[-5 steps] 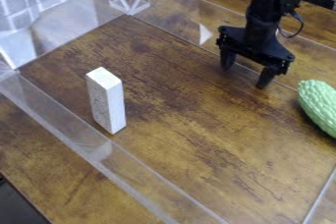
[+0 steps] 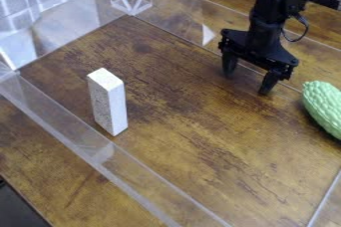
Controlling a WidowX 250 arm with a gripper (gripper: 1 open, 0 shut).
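Note:
My black gripper (image 2: 256,64) hangs low over the wooden surface (image 2: 173,161) in the upper right of the camera view, its two fingers spread apart and no object visible between them. A white upright block (image 2: 108,102) stands at the left, well away from the gripper. A green, bumpy vegetable-like object (image 2: 324,108) lies at the right edge, partly out of frame, below and right of the gripper.
Clear plastic strips (image 2: 80,153) border the work area on the left, back and right. A pale quilted sheet (image 2: 40,7) fills the upper left corner. The middle of the surface is bare.

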